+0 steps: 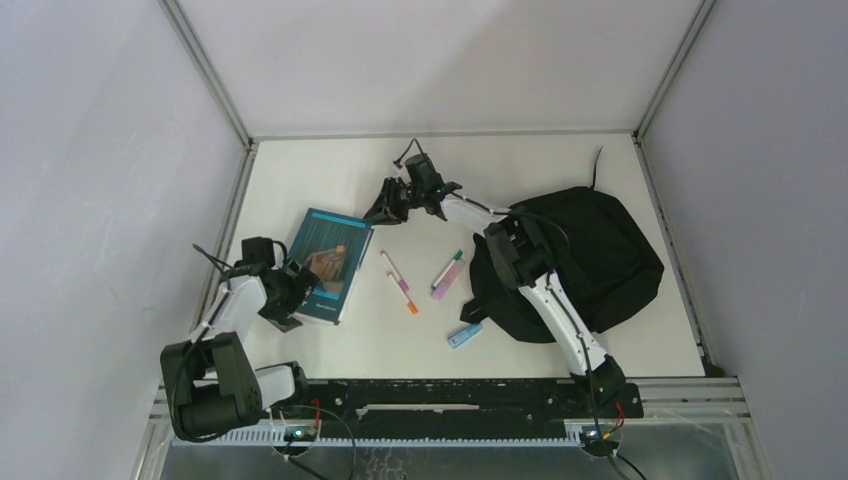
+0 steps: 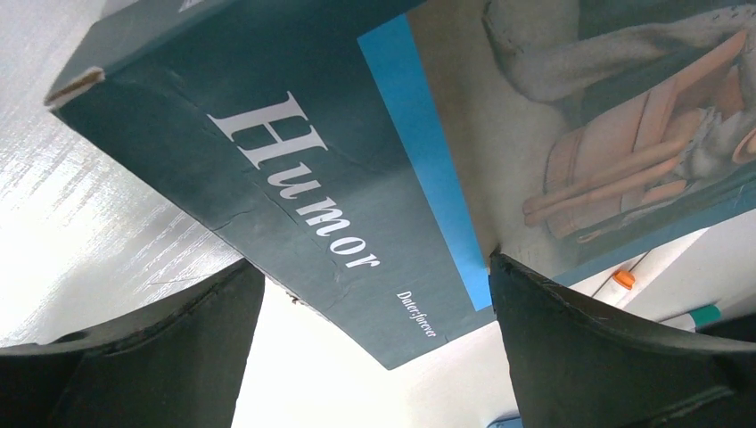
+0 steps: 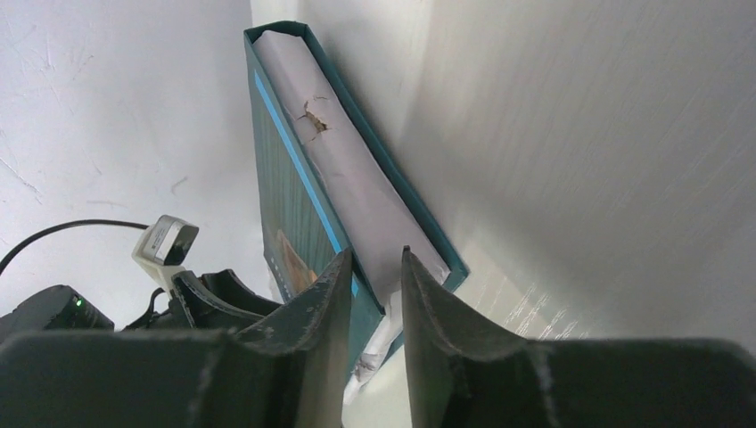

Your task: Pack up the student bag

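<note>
A thick dark-teal book (image 1: 330,262) lies cover up on the left part of the table. Its cover, lettered "Humor", runs between the wide-apart fingers of my open left gripper in the left wrist view. By the book's far right corner, my right gripper has its fingers partly apart, with the book's corner at the fingertips. Whether they touch it is hard to tell. On the right, a black bag (image 1: 610,260) lies spread out, partly covered by my right arm.
Between book and bag lie two pens, a white-pink one (image 1: 394,271) and an orange-tipped one (image 1: 402,293), a green-capped marker (image 1: 447,268), a pink marker (image 1: 448,281) and a blue object (image 1: 464,335). The far middle of the table is clear but for my right gripper and arm.
</note>
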